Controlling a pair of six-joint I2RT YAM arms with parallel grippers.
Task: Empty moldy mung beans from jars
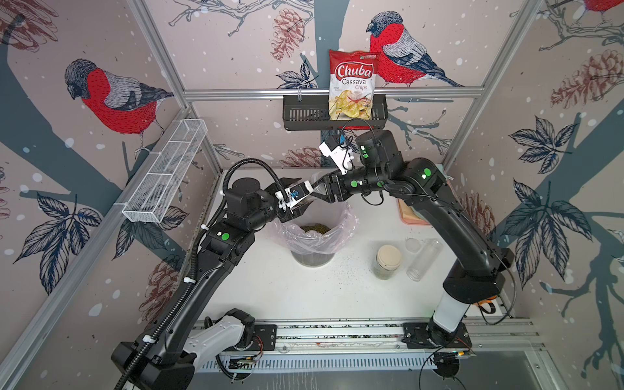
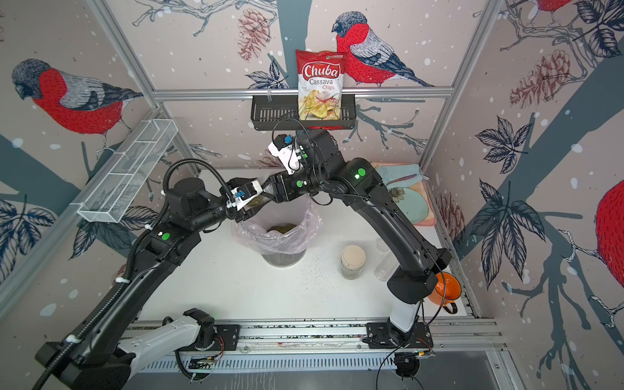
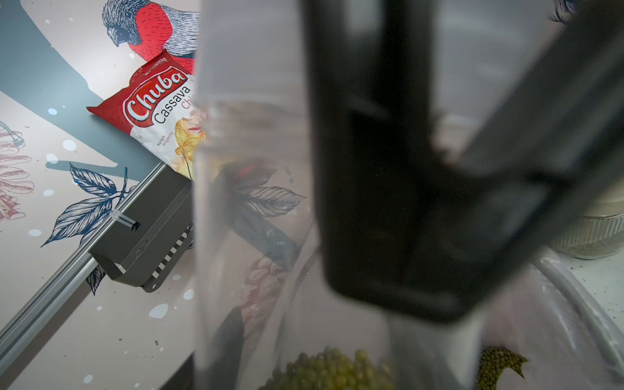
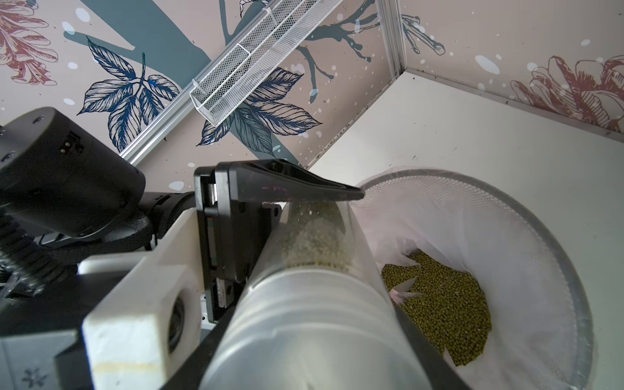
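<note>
Both grippers meet above a bin lined with a pink bag, where dark green mung beans lie inside. A clear jar lies tilted between them, with some beans showing through its wall. My right gripper is shut on it. My left gripper is also shut on the jar, my right gripper's finger large and blurred in the left wrist view.
A lidded jar and a clear empty container stand or lie right of the bin. A board with plate and an orange mug are further right. A wire shelf hangs left.
</note>
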